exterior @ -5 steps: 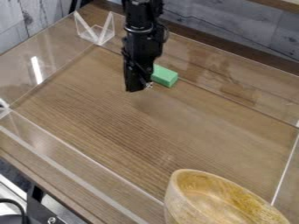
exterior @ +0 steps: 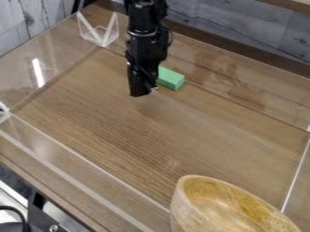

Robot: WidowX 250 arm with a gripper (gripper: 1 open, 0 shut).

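A black robot arm reaches down from the top centre to the wooden tabletop (exterior: 133, 154), its gripper (exterior: 143, 83) low over the wood at the upper middle. Just right of and behind it lies a green block (exterior: 169, 79), partly hidden by the arm. Something small and pale is at the fingertips; whether it is held, or whether the fingers are open or shut, is too small to tell.
A large yellow bowl (exterior: 237, 214) sits at the bottom right. A clear plastic piece stands at the top left edge, and dark cables lie off the lower left edge. The middle and right of the table are otherwise clear.
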